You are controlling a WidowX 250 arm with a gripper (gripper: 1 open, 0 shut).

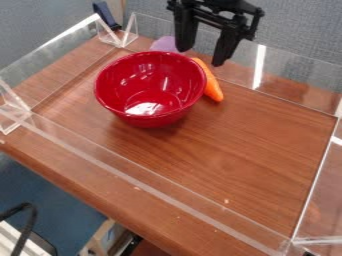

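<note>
A black gripper [203,44] hangs at the top centre, fingers apart and empty, above the back of a red bowl [134,92]. The glossy bowl stands upright on the wooden table with nothing visible inside. An orange carrot-like object [210,83] lies just right of the bowl, partly behind it. A purple object [163,44] sits behind the bowl, mostly hidden by it.
Clear plastic walls [262,66] border the wooden table [241,160]. The right and front parts of the table are free. A small dark blue object [104,15] shows outside at the back left.
</note>
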